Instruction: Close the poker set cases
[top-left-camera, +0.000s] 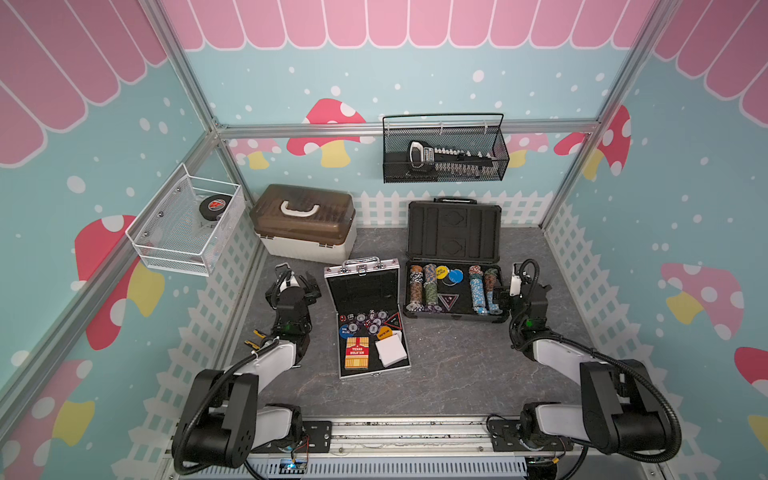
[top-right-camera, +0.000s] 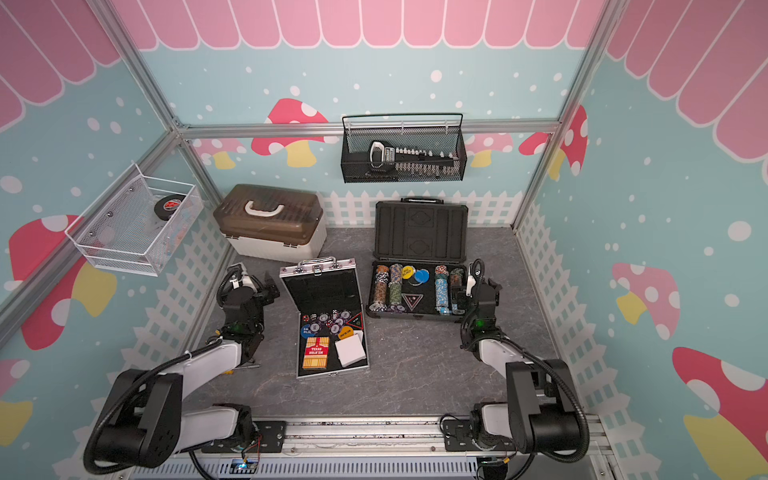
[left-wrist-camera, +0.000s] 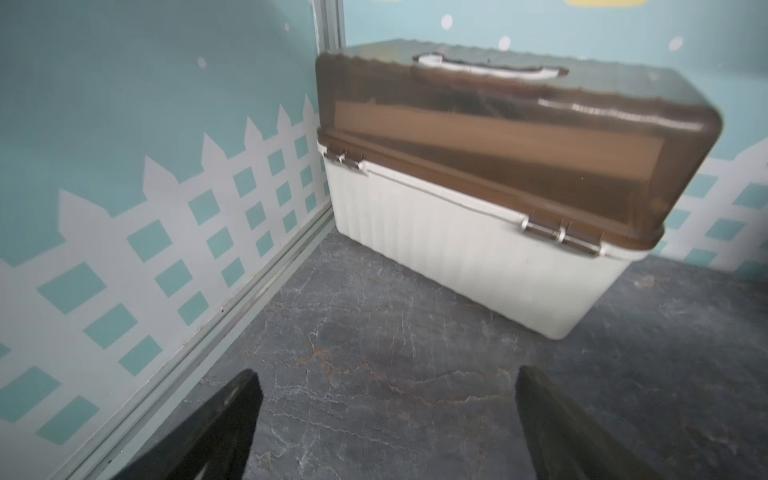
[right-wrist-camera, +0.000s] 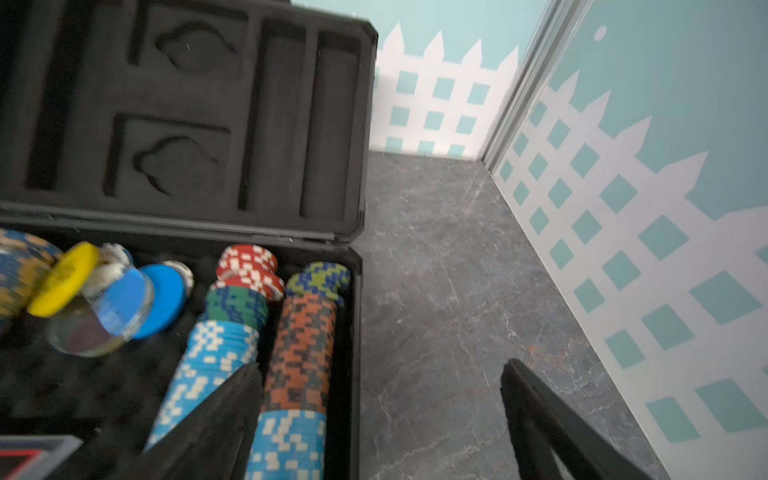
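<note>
A small silver-edged poker case (top-left-camera: 365, 293) lies with its lid raised, holding chips, a Texas Hold'em card box (top-left-camera: 357, 353) and a white box (top-left-camera: 391, 349). To its right, the larger black poker case (top-left-camera: 453, 232) also has its lid up, with stacked chips (right-wrist-camera: 306, 352) and a few round markers inside. Left of the silver case my left gripper is open, bare tabletop between its fingers. Over the black case's right edge my right gripper stands open with nothing gripped; in the right wrist view its left finger (right-wrist-camera: 228, 420) overlaps the chip rows.
A brown-lidded storage box (top-left-camera: 304, 224) stands at the back left. A white wire basket (top-left-camera: 188, 228) and a black mesh basket (top-left-camera: 445, 152) hang on the walls. Grey tabletop (top-left-camera: 464, 368) is free in front of the black case.
</note>
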